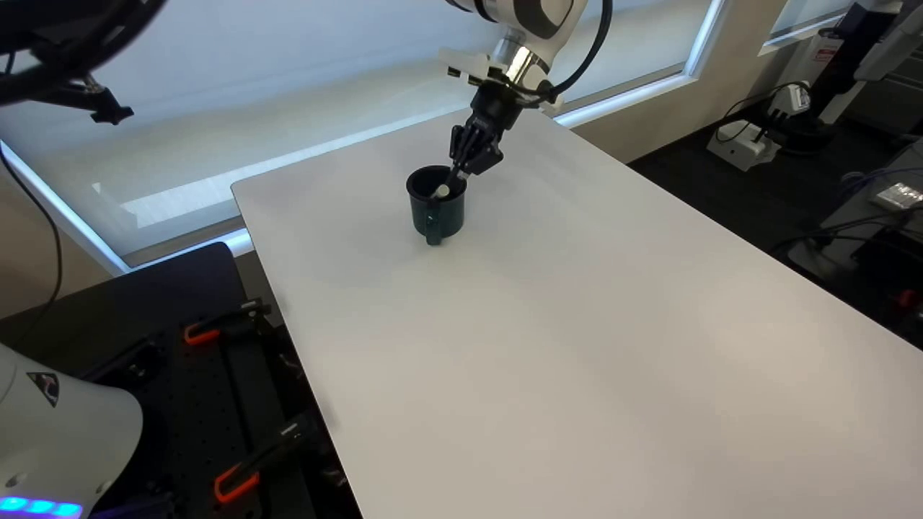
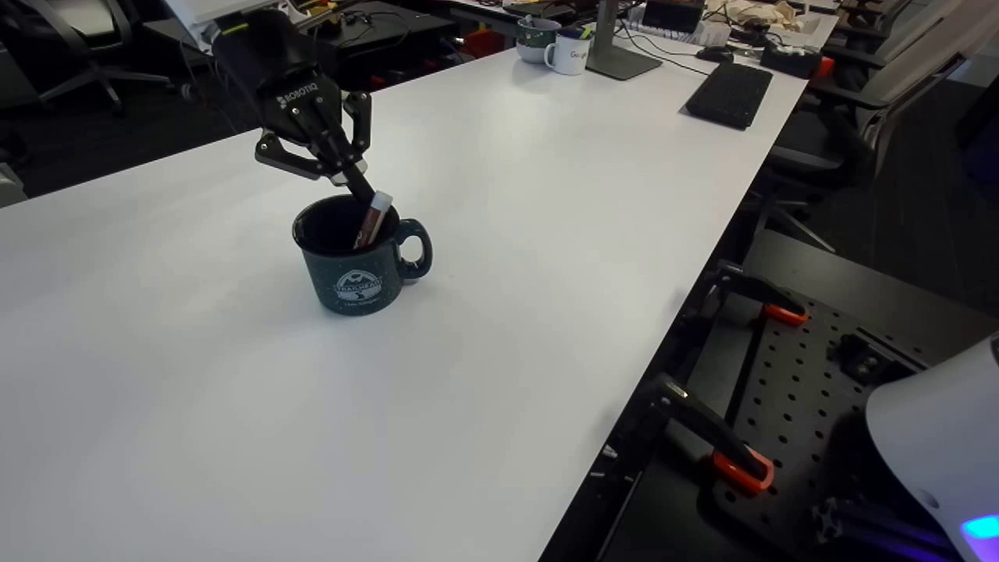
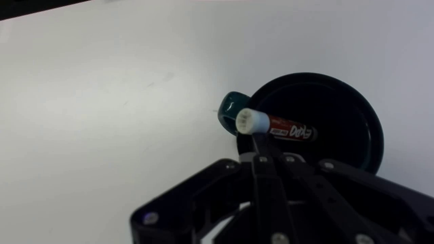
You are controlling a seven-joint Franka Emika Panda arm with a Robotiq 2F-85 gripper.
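A dark green speckled mug (image 2: 348,273) stands upright on the white table, its handle (image 2: 421,251) toward the right in exterior view 2. Inside it leans a dark red marker (image 2: 370,225) with a pale end, which sticks up by the rim on the handle side. In the wrist view the marker (image 3: 291,129) slants across the mug's dark opening. My gripper is shut, its fingertips over the mug's rim and close against the marker's pale end. Nothing shows between the fingers; whether they touch the marker I cannot tell.
The table (image 1: 554,346) around the mug is bare. At its far end in exterior view 2 are a white mug (image 2: 568,52), a grey-green mug (image 2: 535,39), a monitor stand (image 2: 623,62) and a keyboard (image 2: 730,94). A window ledge runs behind the table.
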